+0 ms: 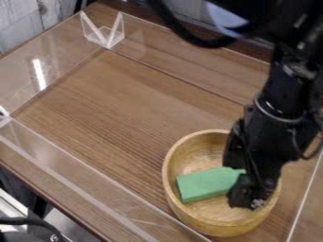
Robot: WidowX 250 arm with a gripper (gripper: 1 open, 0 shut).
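Note:
My black gripper [256, 168] is low at the right, over a round tan bowl [190, 211] at the bottom middle, its fingers open and reaching into the bowl around the right part of a green block [205, 184]. The bowl's right side and the block's right end are partly hidden by the gripper.
A wide wooden surface [108, 104] is mostly clear to the left and behind. A clear plastic object [104, 28] stands at the back left. Clear strips run along the left and front edges.

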